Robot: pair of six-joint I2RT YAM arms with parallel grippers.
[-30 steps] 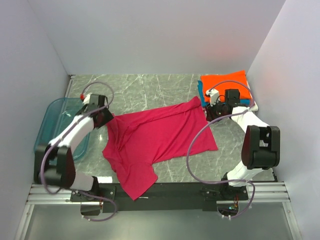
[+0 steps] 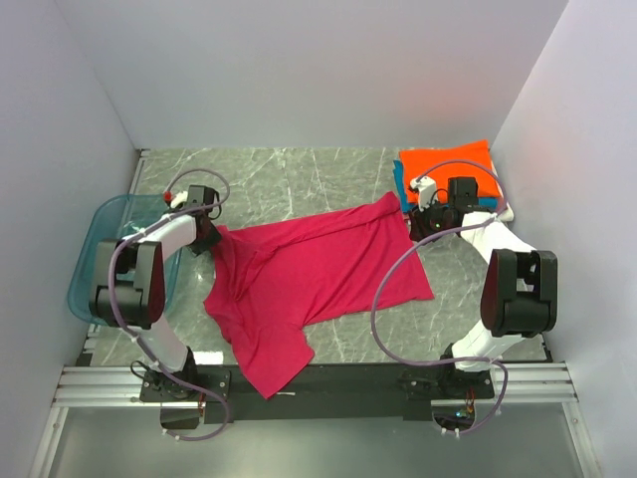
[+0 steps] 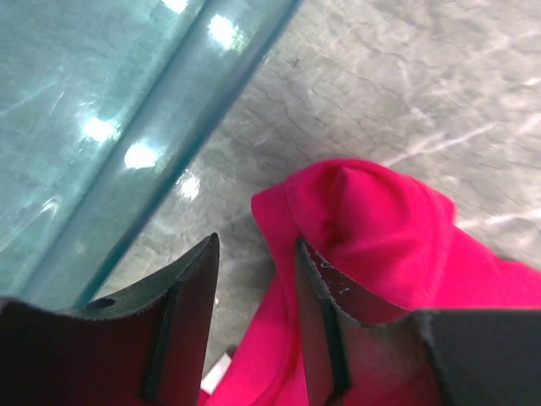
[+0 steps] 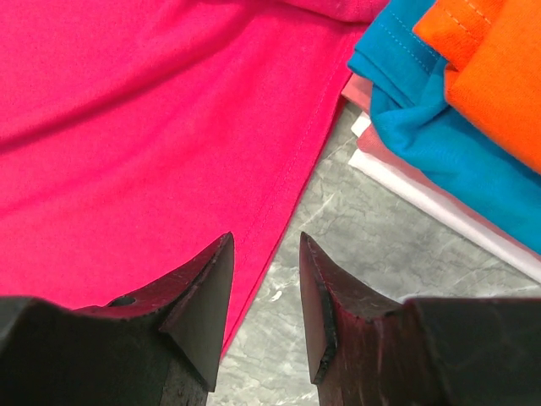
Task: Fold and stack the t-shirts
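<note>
A crimson t-shirt point(image 2: 318, 264) lies spread on the marble table, its left side bunched and one sleeve hanging over the front edge. At its upper left corner is my left gripper point(image 2: 211, 242). In the left wrist view its fingers stand apart, with the right finger point(image 3: 317, 313) against a raised fold of the shirt point(image 3: 363, 216) and bare table showing beside the left one. My right gripper is open above the shirt's right edge, holding nothing. Folded shirts are stacked at the back right, an orange shirt point(image 2: 453, 169) over a blue shirt point(image 4: 456, 144).
A clear teal bin point(image 2: 90, 264) stands at the left table edge, close beside the left gripper. Under the blue shirt, pink and white layers point(image 4: 448, 211) show. Bare marble point(image 2: 299, 179) stretches behind the crimson shirt.
The left arm has come down beside the shirt's upper left corner. The shirt and right arm look unmoved.
</note>
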